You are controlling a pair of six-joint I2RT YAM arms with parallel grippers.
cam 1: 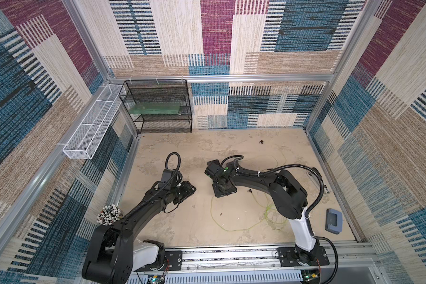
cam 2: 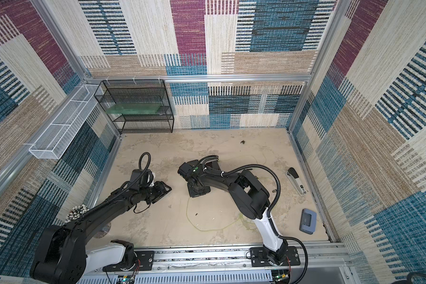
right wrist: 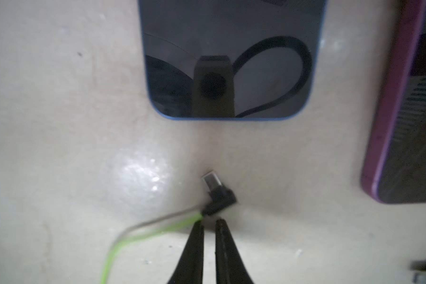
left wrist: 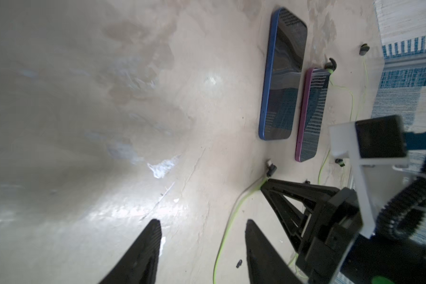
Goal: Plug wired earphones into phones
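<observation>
A black plug (right wrist: 218, 197) with a metal tip and a green cable (right wrist: 111, 255) lies on the table in the right wrist view. Just behind it, my right gripper is open a narrow gap, with nothing visible between its fingers. Beyond the plug is the lower edge of a blue-framed phone (right wrist: 232, 94), with a purple-edged phone (right wrist: 407, 142) to its right. The left wrist view shows both the blue phone (left wrist: 284, 75) and the purple phone (left wrist: 312, 113) whole. My left gripper is open and empty, away to the left of them.
Dark earbuds (left wrist: 364, 49) lie past the phones, one against the purple phone's far end. A grey-blue box (cam 1: 333, 221) sits at the right edge, and a black wire rack (cam 1: 156, 106) at the back left. The front left of the table has a container of white-tipped sticks on it.
</observation>
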